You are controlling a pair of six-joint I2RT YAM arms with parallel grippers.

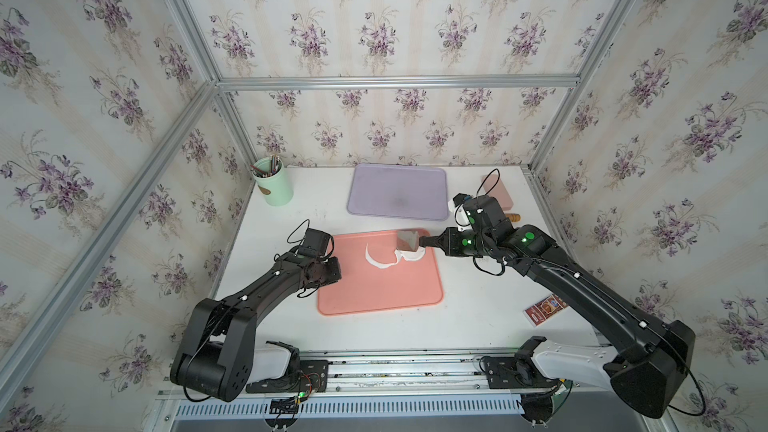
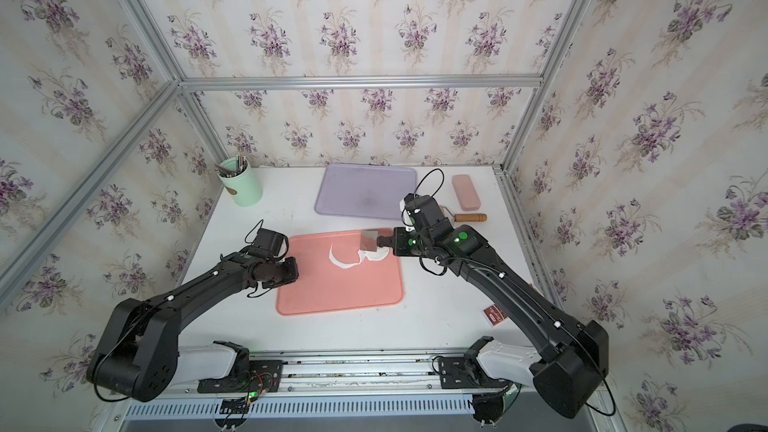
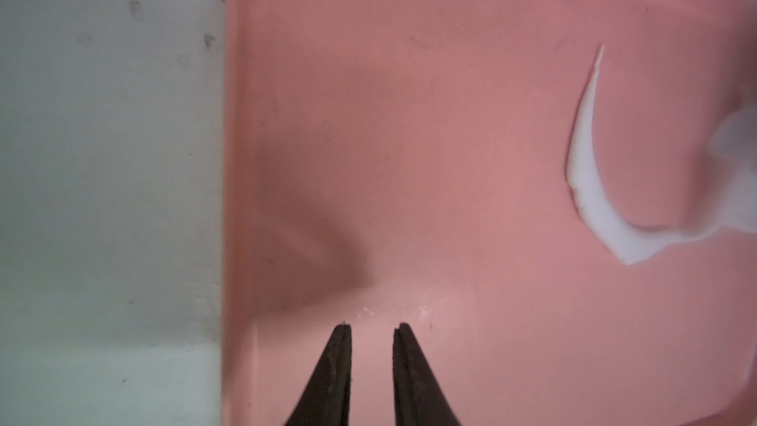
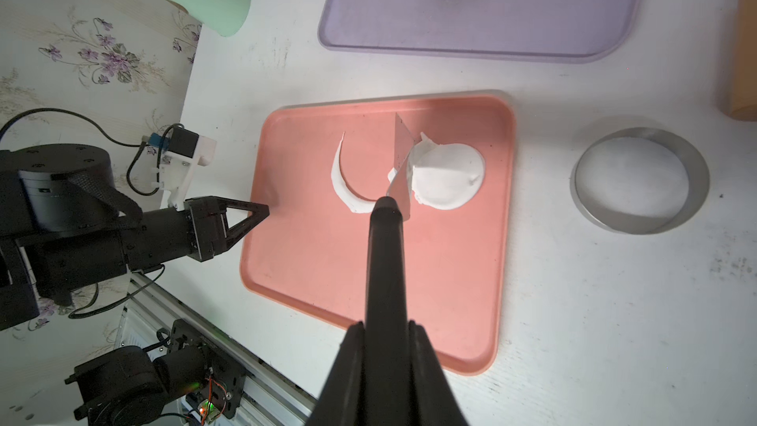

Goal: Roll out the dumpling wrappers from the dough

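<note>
My right gripper is shut on the black handle of a flat metal spatula (image 1: 407,241), whose blade stands over the pink tray. A round white dough wrapper (image 4: 447,176) lies in the tray against the blade, partly hidden by it. From there a thin curved dough scrap (image 3: 587,173) trails leftward across the pink tray (image 1: 376,292). My left gripper hovers by the tray's left edge, part open, with nothing between its fingers.
A metal ring cutter (image 4: 694,189) rests on the table right of the tray. Behind are a purple tray (image 1: 397,189) and a green utensil pot (image 1: 274,184). A wooden-handled roller (image 2: 470,217) and a pink block (image 2: 465,192) sit at the back right. The front right table is clear except for a small red packet (image 1: 546,309).
</note>
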